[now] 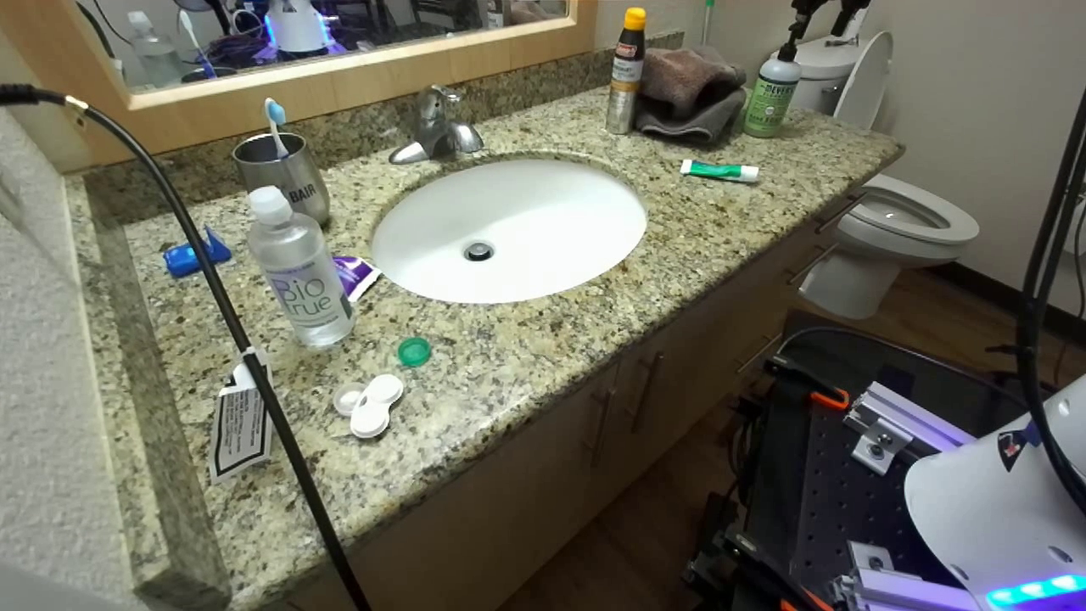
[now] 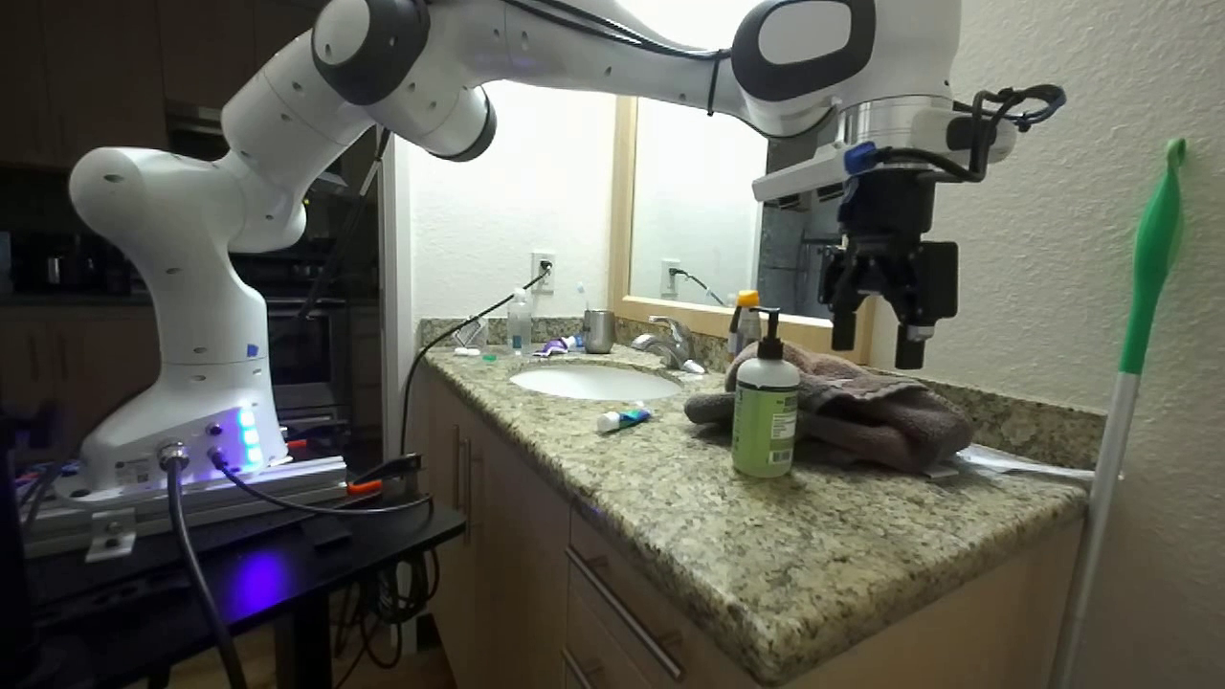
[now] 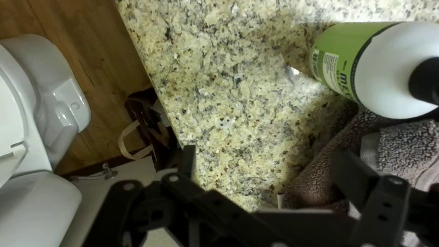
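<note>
My gripper (image 2: 879, 343) hangs above the far end of the counter, its fingers pointing down and spread apart with nothing between them. In the wrist view, its dark fingers (image 3: 188, 161) stand wide apart over bare granite and the edge of a towel. A green-labelled pump bottle (image 2: 766, 415) stands upright on the counter, lower than the gripper and apart from it. Beside it lies a crumpled grey-brown towel (image 2: 884, 411), beneath the gripper. A green and white tube (image 1: 719, 171) rests near the sink. Behind the towel is a yellow-capped can (image 1: 626, 73).
The white sink (image 1: 540, 229) is empty. At the counter's other end are a clear bottle (image 1: 300, 270), a metal cup (image 1: 305, 183) with a toothbrush, and a lens case (image 1: 374, 406). The toilet (image 1: 896, 234) stands past the counter. Granite near the front corner is clear.
</note>
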